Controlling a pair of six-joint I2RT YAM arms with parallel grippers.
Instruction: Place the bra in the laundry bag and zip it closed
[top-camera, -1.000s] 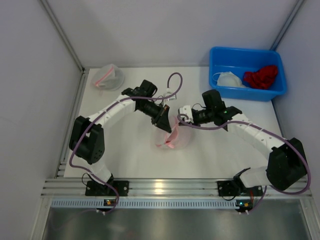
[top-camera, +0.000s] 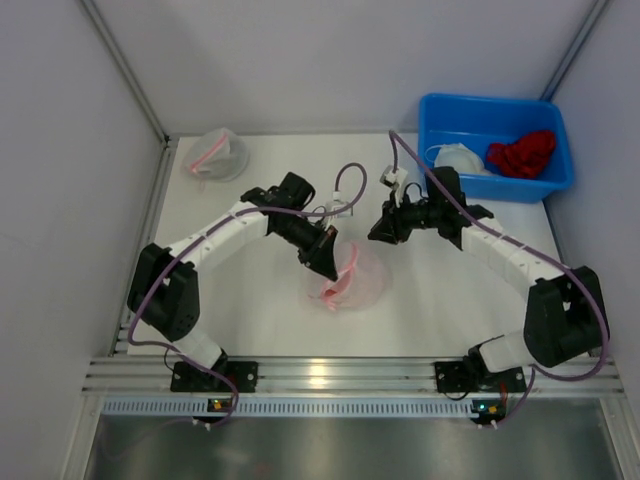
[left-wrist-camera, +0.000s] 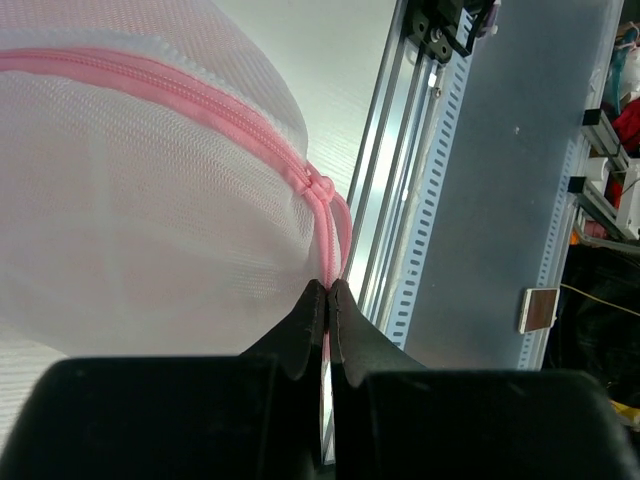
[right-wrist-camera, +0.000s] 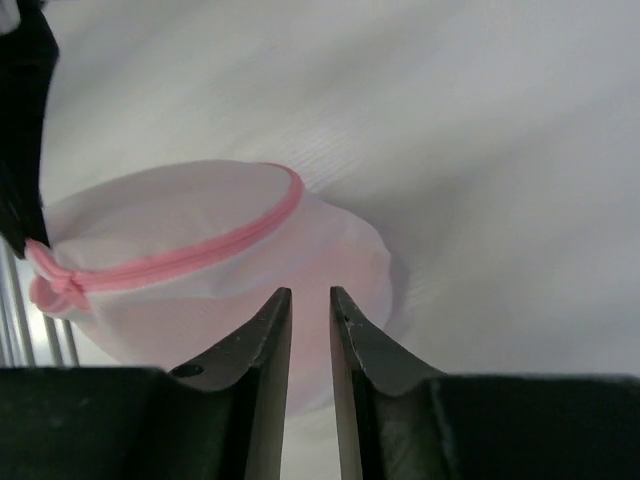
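Observation:
The white mesh laundry bag (top-camera: 365, 285) with pink zipper lies mid-table. In the left wrist view its zipper (left-wrist-camera: 230, 110) runs along the top to a slider and pull. My left gripper is shut on the pink zipper end. My right gripper is part open above and right of the bag, with nothing seen between its fingers. Whether the bra is inside the bag cannot be told.
A blue bin (top-camera: 440, 120) with white and red cloths (top-camera: 520, 152) stands at the back right. Another mesh bag (top-camera: 220, 158) lies at the back left. The table's front edge has a metal rail.
My right gripper has drawn back from the bag, toward the back and to the right. My left gripper has moved slightly toward the front with the zipper end.

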